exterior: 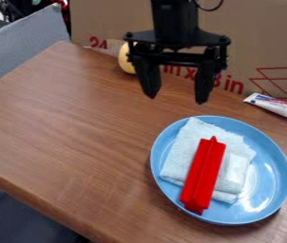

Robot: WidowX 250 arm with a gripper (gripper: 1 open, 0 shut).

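My black gripper [176, 87] hangs open over the back of the wooden table, above and behind the blue plate [261, 205], with nothing visible between its two fingers. On the plate lies a folded pale cloth [233, 175], and on that rests a long red object [202, 177].
A toothpaste tube [275, 104] lies at the back right. A yellow rounded object [128, 59] is partly hidden behind the gripper, before a cardboard panel [267, 43]. The table's left half [64, 119] is clear; a grey edge runs along its left side.
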